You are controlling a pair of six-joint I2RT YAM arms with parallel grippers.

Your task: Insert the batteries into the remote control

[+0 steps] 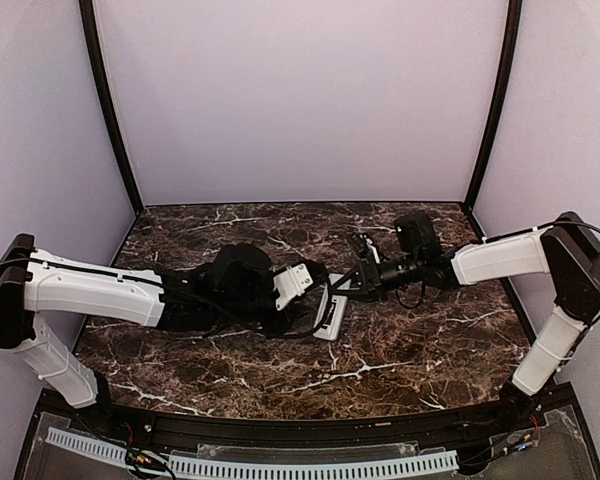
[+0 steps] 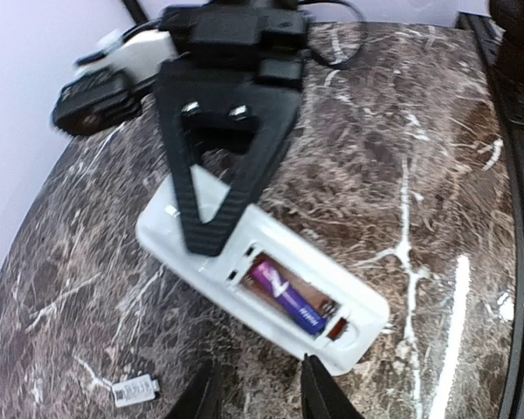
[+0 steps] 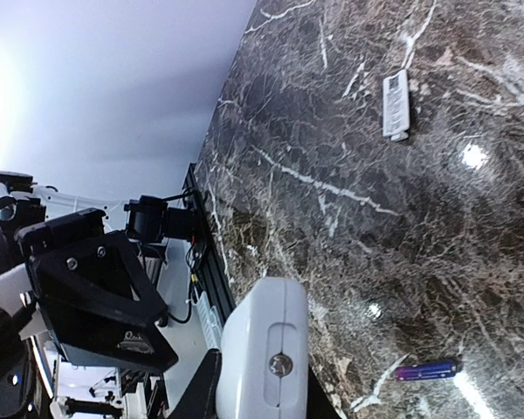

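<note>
The white remote hangs in my right gripper, which is shut on its end; in the right wrist view the remote [image 3: 262,349] points up from the bottom. Its open compartment holds a purple battery [image 2: 284,292], beside a bare stretch of the compartment. My left gripper is just below the remote in the left wrist view, its fingertips apart from it and nothing seen between them. A loose purple battery [image 3: 426,371] lies on the table in the right wrist view.
A small white piece [image 3: 396,105], probably the cover, lies flat on the marble table [image 1: 420,350]. The white walls stand at the back and both sides. The front edge with its dark frame borders the table.
</note>
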